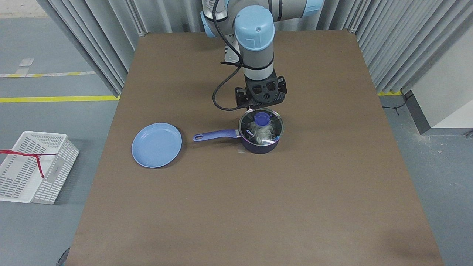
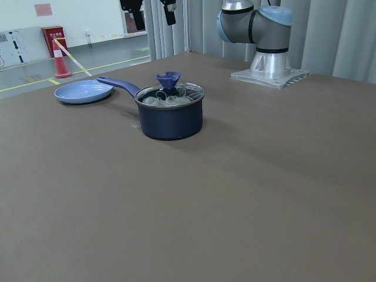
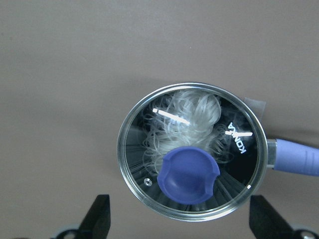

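A dark blue pot (image 2: pixel 168 122) with a light purple handle (image 1: pixel 215 135) stands on the table, its glass lid with blue knob (image 3: pixel 187 174) on top and pale stringy stuff showing through. My gripper is above the pot, fingers spread apart with nothing between them; in the left view its two black fingers hang clear above the knob, at the top edge. A blue plate (image 1: pixel 156 145) lies beside the handle.
The brown table (image 1: pixel 252 208) is bare across the front and right. A white basket (image 1: pixel 55 177) is on the floor off the table's left side.
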